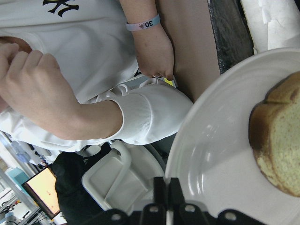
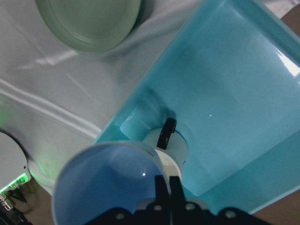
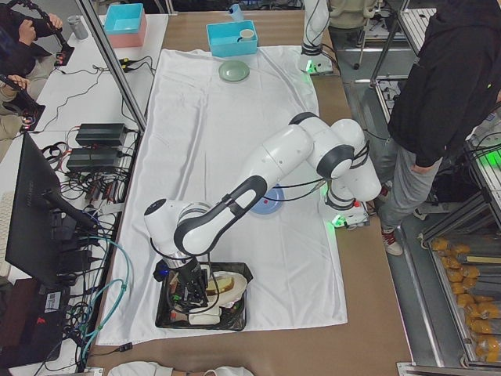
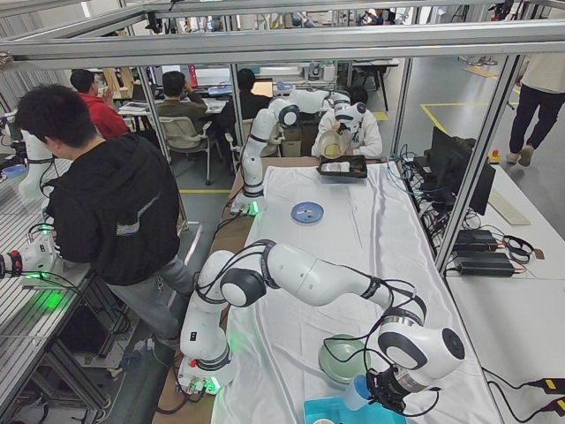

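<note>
A white plate [image 1: 211, 154] with a bread slice [image 1: 276, 136] on it is held by my left gripper, shut on its rim, over a black tray [image 3: 164, 313] holding white packets [image 1: 272, 23]. A blue cup [image 2: 93, 187] is held in my right gripper, shut on its rim, above a turquoise bin [image 2: 234, 117], in which a white mug [image 2: 173, 145] with black handle stands.
A green plate [image 2: 89, 18] lies beside the bin on the white cloth. A blue plate [image 4: 307, 212] is near the left arm. A person in white sits at the table's end; another stands alongside.
</note>
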